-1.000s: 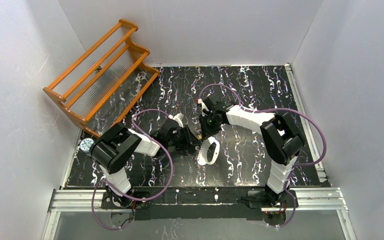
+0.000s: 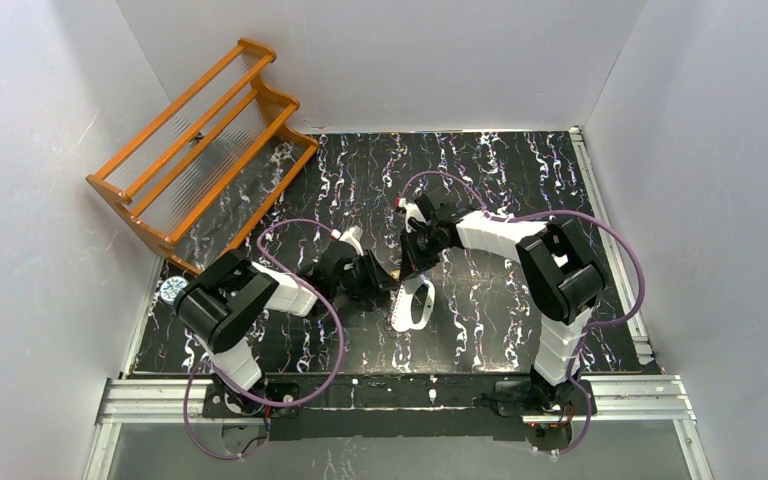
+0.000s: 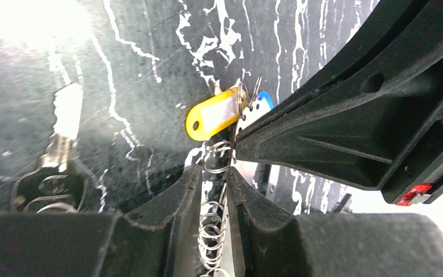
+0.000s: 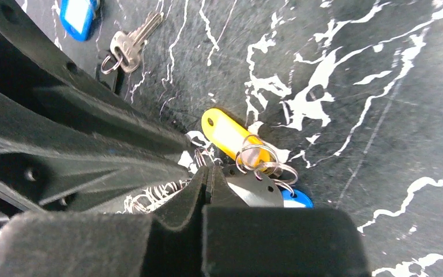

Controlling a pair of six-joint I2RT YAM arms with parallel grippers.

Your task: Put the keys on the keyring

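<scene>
The white keyring holder (image 2: 400,313), with its oval opening, hangs below the two grippers in the top view. My right gripper is shut on the holder's dark upper end, near the small rings. My left gripper is shut on a thin metal ring (image 3: 217,156), close beside the right fingers. A yellow key tag (image 4: 225,133) and a blue tag (image 4: 298,199) hang by rings on the holder's end. Whether the held ring passes through a hole is hidden by the fingers. A loose key (image 3: 57,167) lies on the table.
In the right wrist view another blue tag (image 4: 78,16) and a key (image 4: 131,46) lie on the dark marbled table. A wooden rack (image 2: 210,150) leans at the back left, and a round white item (image 2: 172,290) sits at the left edge.
Both grippers stay close together with small shifts. The white holder has swung slightly left.
</scene>
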